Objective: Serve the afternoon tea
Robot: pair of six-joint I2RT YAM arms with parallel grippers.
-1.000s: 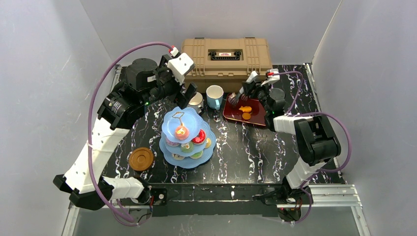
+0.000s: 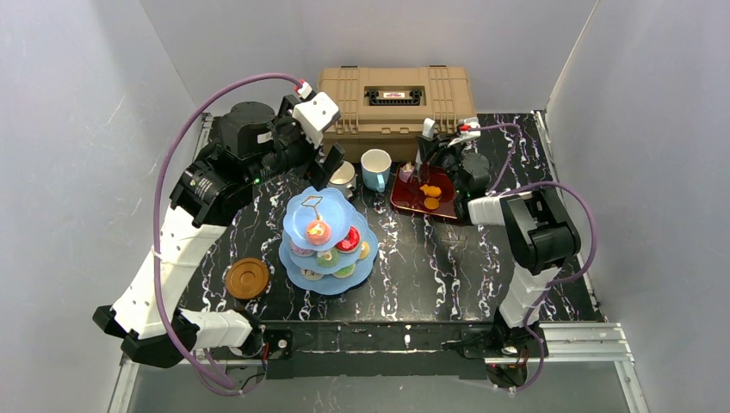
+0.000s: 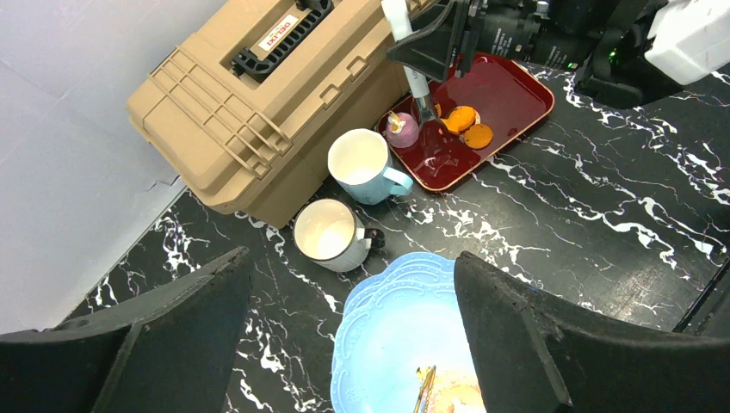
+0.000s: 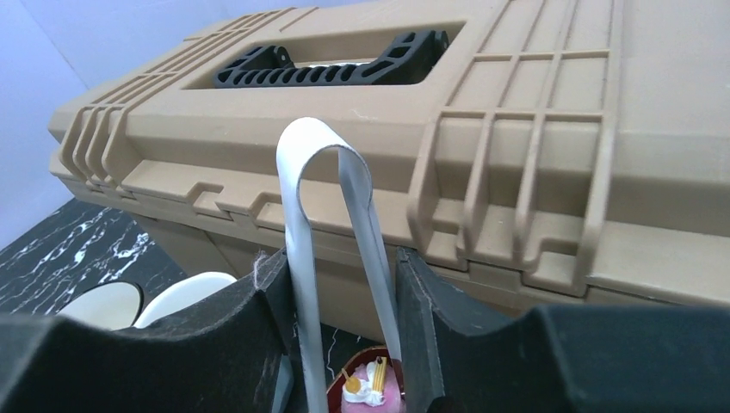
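Observation:
White-handled tongs (image 3: 399,26) stand roughly upright over the red tray (image 3: 534,96), and my right gripper is shut on their two arms. Their dark tips hang over the tray close to a purple cupcake (image 3: 401,129); whether they touch it I cannot tell. Orange pieces (image 3: 462,118) lie beside it on the tray. The blue tiered stand (image 2: 355,268) holds several pastries, with a pink one (image 2: 318,231) on its top tier. My left gripper is open, nothing between its fingers, above and behind the stand.
Two mugs, a light blue one (image 2: 375,169) and a white one (image 2: 343,177), stand between stand and tray. A tan case (image 2: 394,120) blocks the back. A brown round lid (image 2: 247,278) lies front left. The front right table is clear.
My right gripper has shifted slightly left, and the tongs have swung from a slant to nearly upright over the tray. The left arm looks still.

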